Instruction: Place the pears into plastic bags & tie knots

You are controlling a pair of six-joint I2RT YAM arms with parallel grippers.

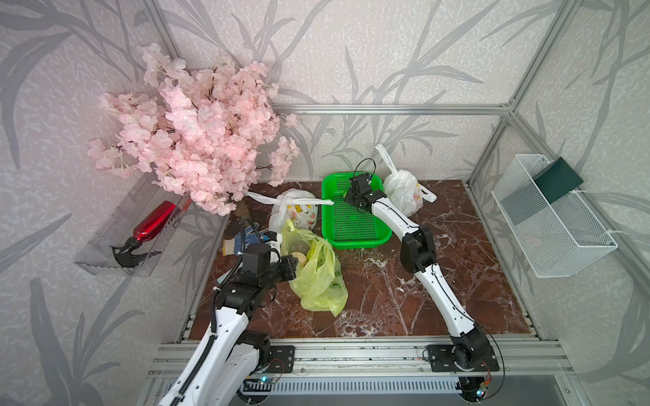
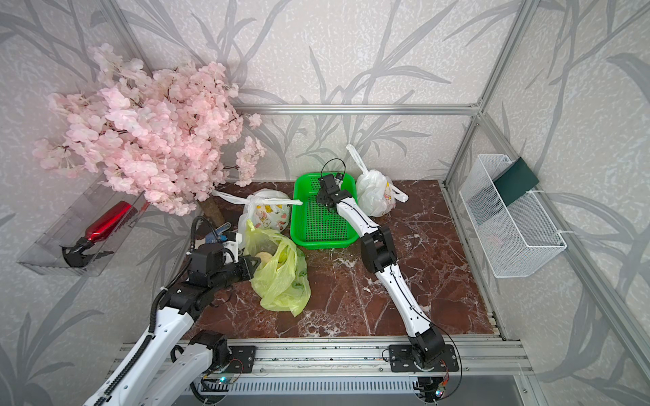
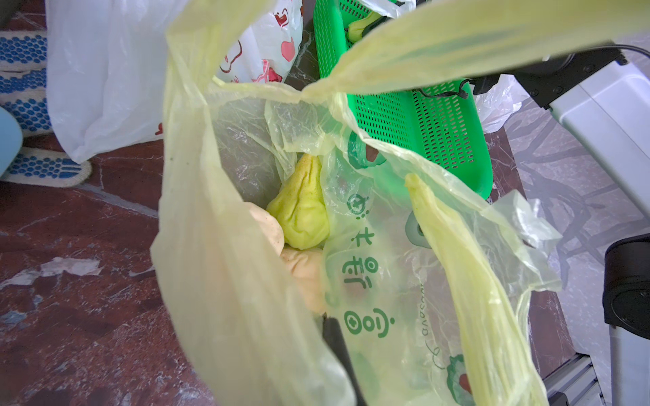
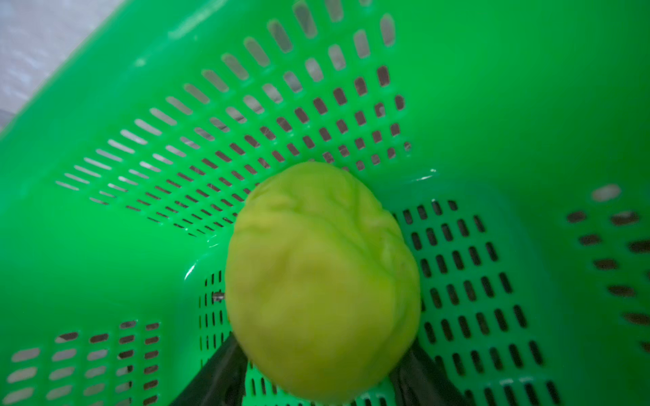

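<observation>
In the right wrist view a yellow-green pear (image 4: 321,284) lies at one end of the green basket (image 4: 474,121). My right gripper reaches down to it, fingers apart on either side; whether both touch it is hidden. At the left, my left gripper (image 1: 292,266) is shut on the rim of the yellow plastic bag (image 1: 317,280), its tips partly covered by film. The bag's mouth gapes; inside are a yellow-green pear (image 3: 301,209) and pale, peach-coloured fruits (image 3: 304,270).
A tied white bag (image 1: 294,213) stands left of the basket and another white bag (image 1: 403,190) right of it. Blue-dotted gloves (image 3: 27,94) lie at the left. Front right of the table is clear.
</observation>
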